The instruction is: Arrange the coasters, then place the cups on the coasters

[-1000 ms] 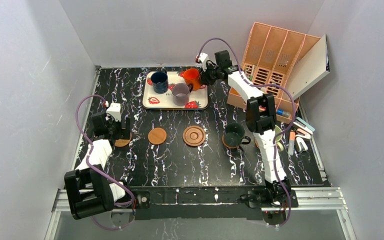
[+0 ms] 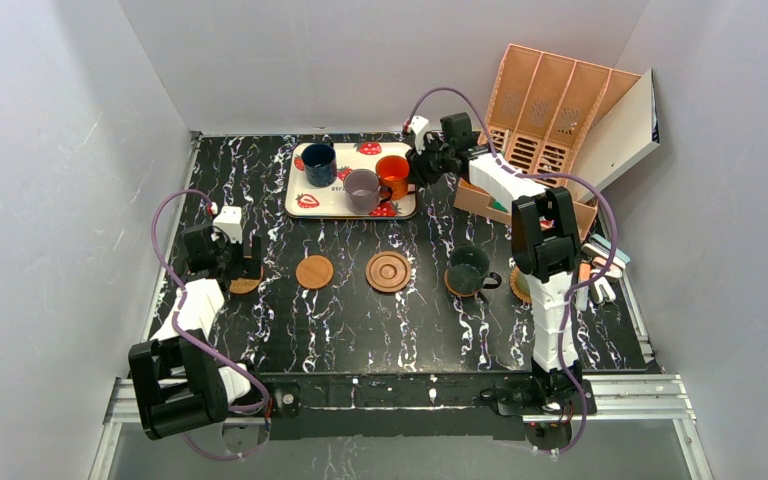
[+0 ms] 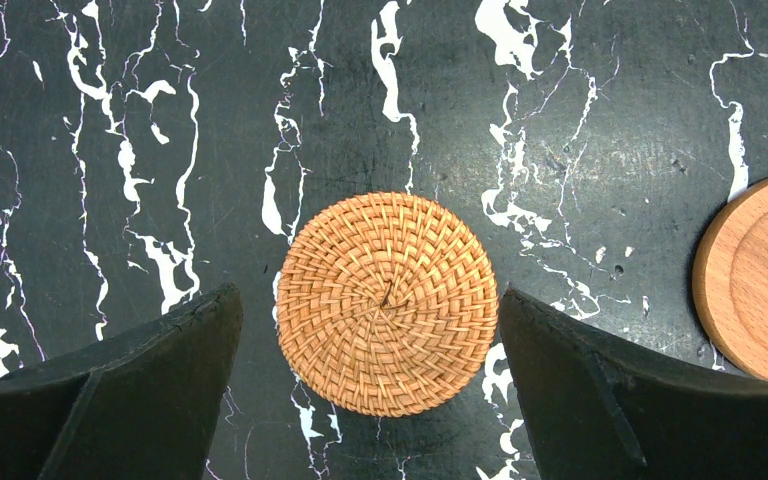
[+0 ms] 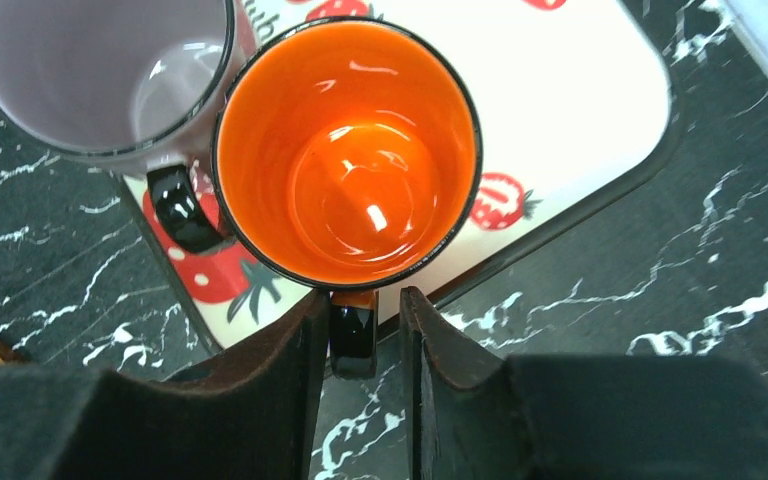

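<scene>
The orange cup [image 2: 393, 172] stands on the strawberry tray [image 2: 305, 212] in the top view, right of the grey cup [image 2: 362, 190]. In the right wrist view, the orange cup [image 4: 350, 190] has its dark handle [image 4: 353, 340] between the fingers of my right gripper. A gap shows between the handle and the right finger, so the fingers are part open. My left gripper [image 2: 250, 258] is open above the woven coaster [image 3: 390, 300], with nothing held. A plain wooden coaster [image 2: 314, 272] and a ringed coaster [image 2: 388, 271] lie bare.
A blue cup [image 2: 319, 165] shares the tray. On the right, a dark green cup [image 2: 468, 268] sits on a coaster. An open wooden box [image 2: 550, 110] stands behind my right arm, with markers and small tools [image 2: 600, 275] near the right edge. Front-centre counter is clear.
The orange cup has come forward and slightly right on the tray, and my right gripper moved with it. The left arm is still.
</scene>
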